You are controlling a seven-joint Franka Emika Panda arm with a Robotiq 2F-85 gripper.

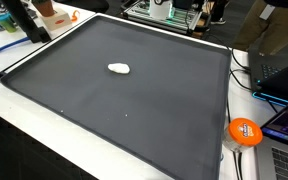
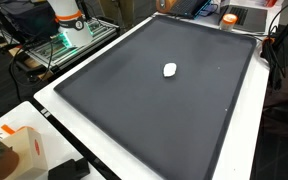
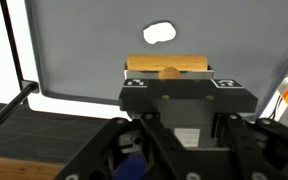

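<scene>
A small white oval piece (image 1: 118, 68) lies on the dark grey mat (image 1: 154, 110); it also shows as a white piece (image 2: 169, 70) in exterior view 2. In the wrist view, the white piece (image 3: 159, 32) appears beyond my gripper, apart from it. My gripper is shut on a light-brown wooden piece (image 3: 149, 63), which juts out past its black, marker-tagged fingers (image 3: 139, 83). A rounded orange-brown part (image 3: 170, 73) is visible at the wooden piece's near side. How far the fingers wrap the piece is hidden. Exterior view 1 does not show my gripper.
An orange-topped round container (image 1: 244, 132) stands off the mat, beside the laptop (image 1: 284, 160). Cables run along that edge. White table (image 2: 109, 155) borders the mat, and most of the mat is bare.
</scene>
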